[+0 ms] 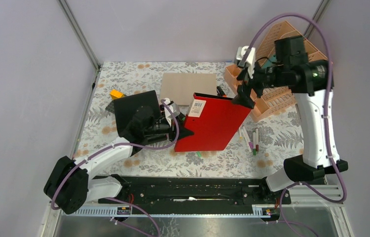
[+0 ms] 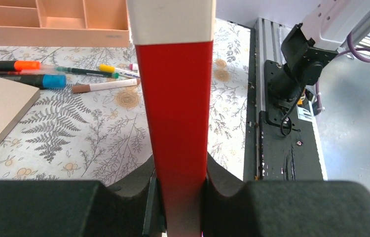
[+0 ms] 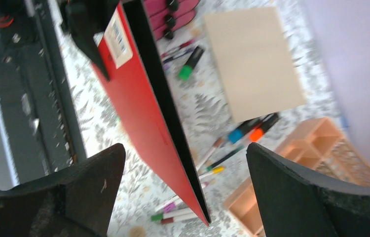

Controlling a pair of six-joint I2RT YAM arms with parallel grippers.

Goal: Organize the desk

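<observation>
My left gripper point(image 1: 185, 129) is shut on a red binder point(image 1: 212, 128), held tilted over the middle of the desk; its red spine fills the centre of the left wrist view point(image 2: 173, 108). My right gripper point(image 1: 244, 98) is open above the binder's upper right end, with the binder seen between and below its fingers in the right wrist view, apart from them. A beige board point(image 1: 188, 81) lies behind the binder. Markers and pens point(image 1: 254, 140) are scattered to the right of and behind it.
A peach organizer point(image 1: 274, 101) stands at the back right, partly behind my right arm. A black flat item point(image 1: 131, 106) and a yellow object point(image 1: 116, 94) lie at the left. The desk's front left is fairly clear.
</observation>
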